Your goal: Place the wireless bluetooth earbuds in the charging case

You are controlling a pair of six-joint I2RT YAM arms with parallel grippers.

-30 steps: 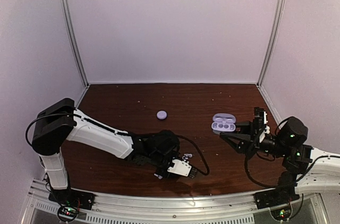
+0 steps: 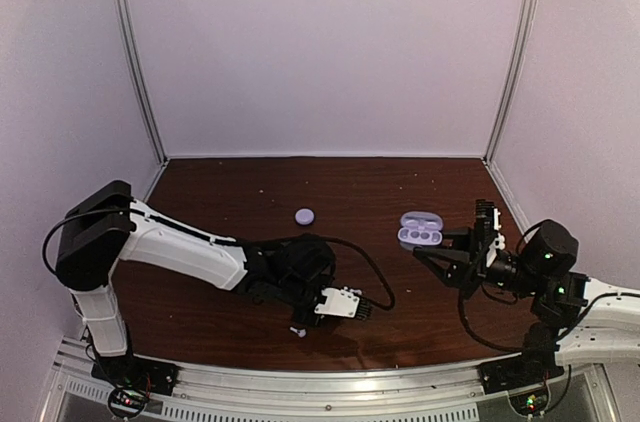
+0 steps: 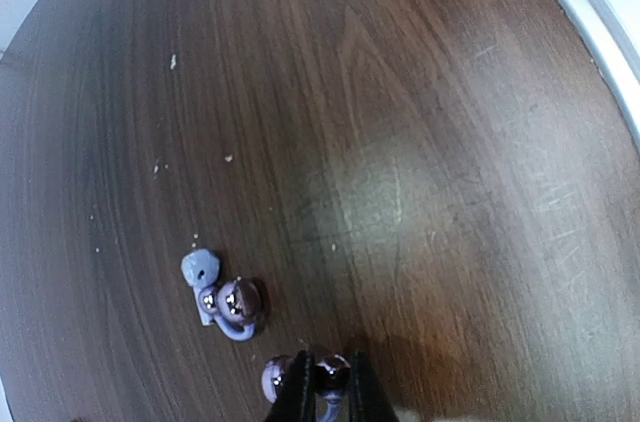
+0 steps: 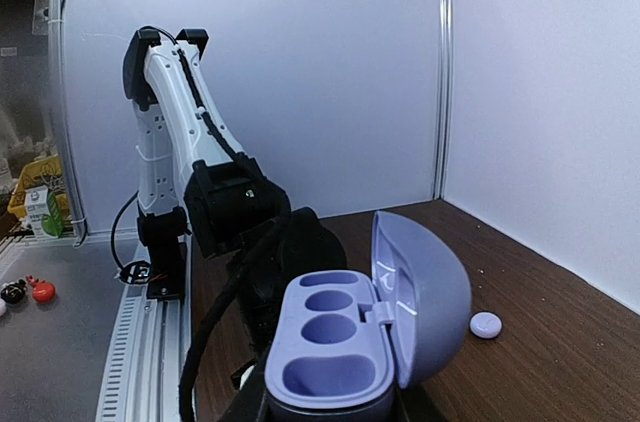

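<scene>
My right gripper is shut on the lilac charging case (image 4: 330, 337), held above the table with its lid up and its hollows showing. In the left wrist view, one earbud (image 3: 235, 302) lies on the wood, clear of the fingers. A second earbud (image 3: 273, 379) shows at and behind the fingertips of my left gripper, which stands partly open; whether the pads touch it is hard to see. From the top, one earbud (image 2: 299, 332) lies towards the front rail, and the left arm partly covers the other.
A round lilac lid-like disc (image 2: 305, 216) lies farther back on the brown table (image 2: 220, 202). A metal rail (image 2: 330, 382) runs along the front edge. Between the left hand and the case the wood is bare, apart from a looping black cable (image 2: 388, 287).
The left hand has shifted slightly back from the front rail, uncovering the front earbud and covering more of the other. My right arm and the case have stayed put.
</scene>
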